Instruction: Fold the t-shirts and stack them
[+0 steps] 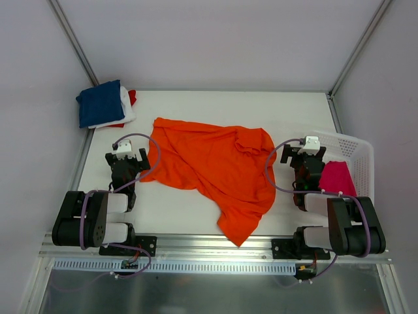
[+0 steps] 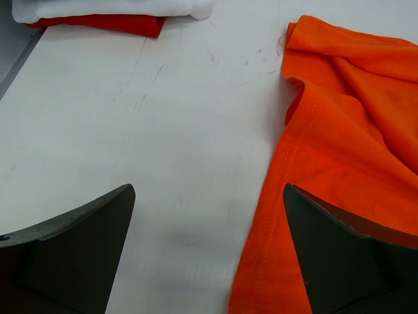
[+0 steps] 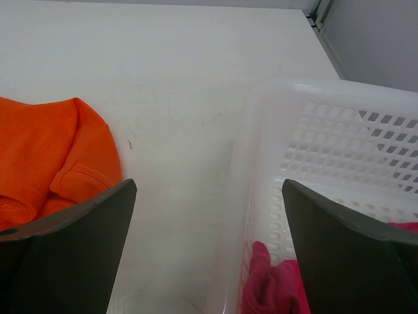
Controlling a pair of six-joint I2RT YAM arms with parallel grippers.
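Note:
An orange t shirt [image 1: 219, 160] lies spread and rumpled across the middle of the table, one end hanging toward the front edge. At the back left is a stack of folded shirts, with a blue one [image 1: 100, 104] on top, then a white one [image 2: 111, 8] and a red one [image 2: 124, 25] underneath. My left gripper [image 1: 127, 156] stands open at the orange shirt's left side, with nothing held. Between the orange shirt and the white basket, my right gripper [image 1: 304, 152] is open and empty too. A pink-red cloth [image 3: 274, 284] lies in the basket.
The white basket [image 1: 354, 149] with perforated walls stands at the right edge, close to my right arm. Bare table [image 1: 215, 106] runs along the back, with more at the front left. Grey walls enclose the left, back and right.

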